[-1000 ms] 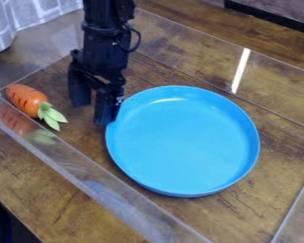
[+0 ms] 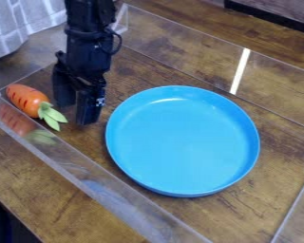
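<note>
My black gripper (image 2: 79, 87) hangs low over the wooden table just right of an orange toy carrot (image 2: 28, 102) with pale green leaves, its fingers open and apparently empty. The carrot lies at the left, partly behind a clear plastic wall. A large round blue plate (image 2: 180, 140) sits to the right of the gripper.
The clear plastic wall (image 2: 106, 190) runs diagonally along the lower left. White cloth (image 2: 12, 24) hangs at the upper left. The wooden table (image 2: 199, 52) is bare behind and right of the plate, with a white strip near the upper right.
My gripper has moved left, away from the blue plate and toward the carrot. The carrot and plate look essentially unmoved.
</note>
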